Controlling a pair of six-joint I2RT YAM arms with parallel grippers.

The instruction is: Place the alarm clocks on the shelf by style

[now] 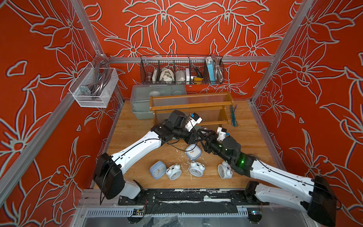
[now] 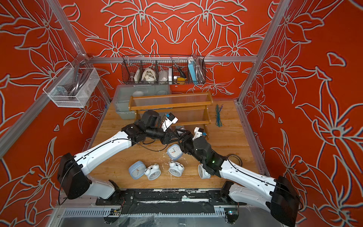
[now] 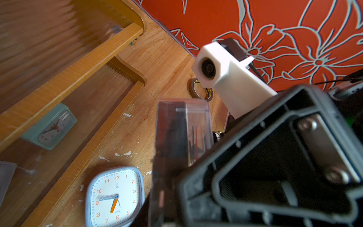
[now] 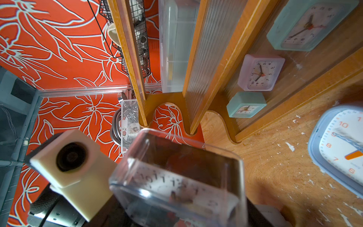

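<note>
My left gripper [image 1: 194, 136] and right gripper [image 1: 204, 137] meet above the table, in front of the wooden shelf [image 1: 191, 98]. A clear-cased clock [image 4: 175, 181] is between them; both appear shut on it. Small mint clocks [image 4: 310, 24] and a pink clock [image 4: 261, 71] stand on the lower shelf. A blue square clock [image 1: 193, 152] lies below the grippers; another blue clock [image 1: 158, 170] is at the front left. White twin-bell clocks [image 1: 174, 172] and a third bell clock [image 1: 225, 170] stand along the front.
A translucent bin [image 1: 140, 100] sits behind the shelf at left, a bundle of cable [image 1: 233, 115] to its right. A tape roll [image 3: 200, 90] lies on the right of the table. Baskets [image 1: 181, 71] hang at the back.
</note>
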